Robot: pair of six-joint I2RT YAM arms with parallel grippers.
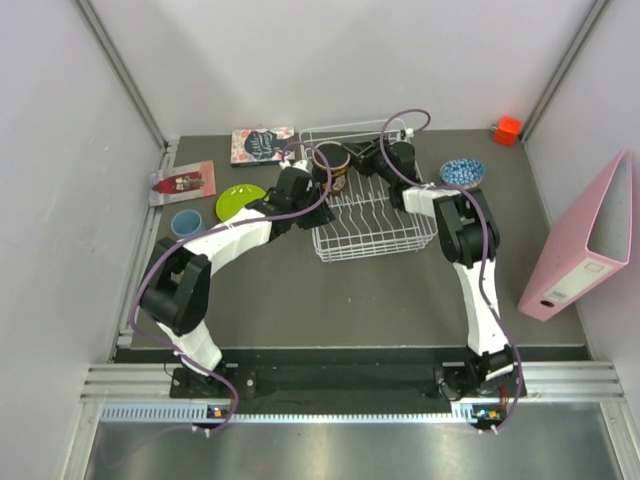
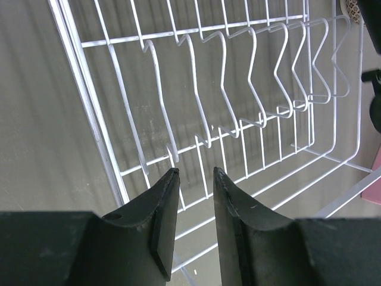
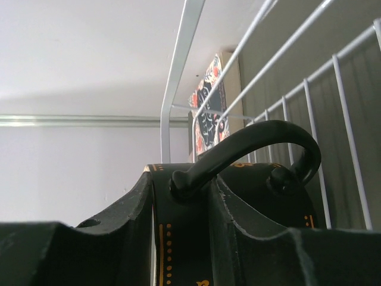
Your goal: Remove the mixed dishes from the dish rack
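Note:
A dark mug (image 1: 331, 160) with orange decoration sits at the back left of the wire dish rack (image 1: 370, 247). My right gripper (image 1: 362, 158) is at it; in the right wrist view its fingers (image 3: 119, 238) lie against the mug's black side (image 3: 256, 196) below the handle, but whether they grip is unclear. My left gripper (image 1: 318, 210) is over the rack's left edge; in the left wrist view its fingertips are slightly apart with nothing between, above empty wires. A green plate (image 1: 238, 200), blue cup (image 1: 187, 224) and patterned bowl (image 1: 462, 171) are outside the rack.
A printed box (image 1: 261, 147) and a card (image 1: 182, 184) lie at the back left. An orange cube (image 1: 507, 130) and a pink binder (image 1: 575, 240) are on the right. The front of the counter is clear.

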